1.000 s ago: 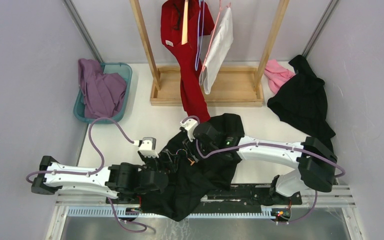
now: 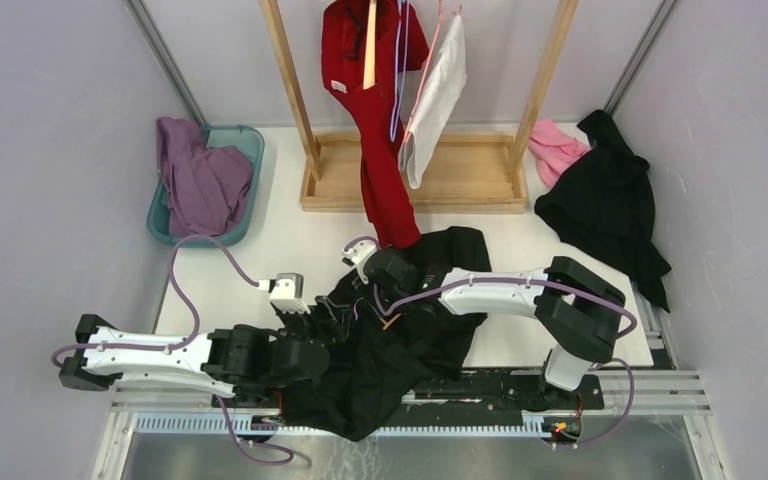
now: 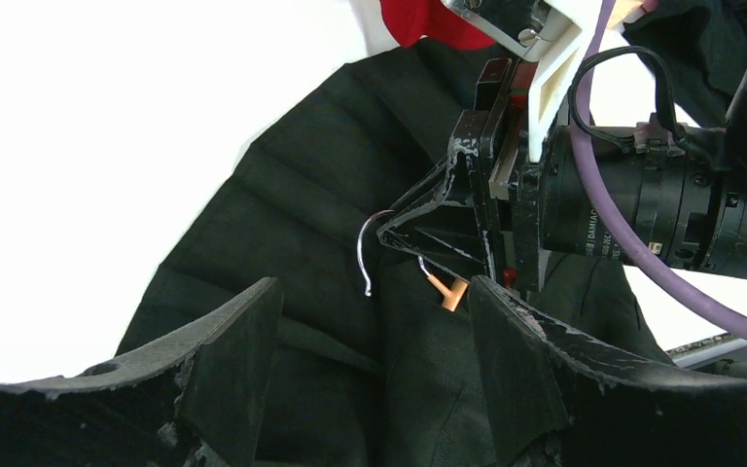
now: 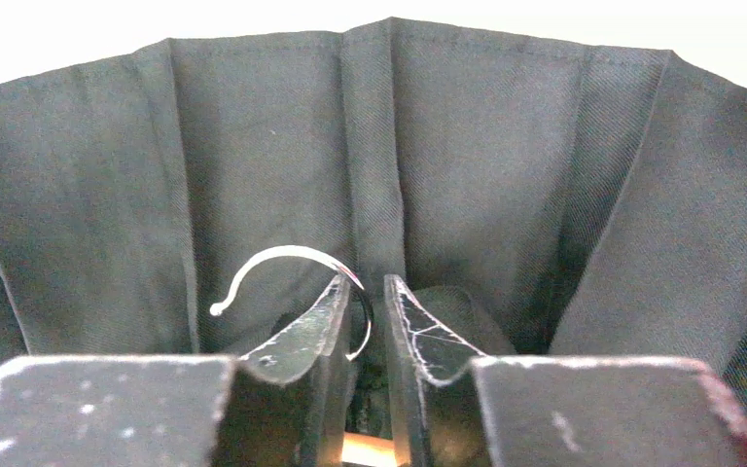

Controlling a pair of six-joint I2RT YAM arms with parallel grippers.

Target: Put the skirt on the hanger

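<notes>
The black pleated skirt [image 2: 400,350] lies spread on the table beneath both arms. A hanger sits on it; its curved metal hook [image 4: 287,250] and a bit of wooden bar [image 3: 454,294] show, while the rest is hidden. In the right wrist view, my right gripper is at the hook, which curves into the narrow gap between its slightly parted fingers. My left gripper stands open over the skirt, its fingers [image 3: 253,326] wide apart and nothing clearly between them. The right gripper is close ahead of it in the left wrist view.
Behind the skirt stands a wooden rack [image 2: 460,205] with a red garment [image 2: 385,150] and a white cloth [image 2: 438,100] hanging. A teal basket [image 2: 255,150] holds purple cloth at the left. Black [image 2: 600,205] and pink cloths [image 2: 555,150] lie at the right.
My right arm has shifted left, bringing its gripper nearer the left one at the hanger's hook. The left arm has moved slightly left; the skirt has hardly changed.
</notes>
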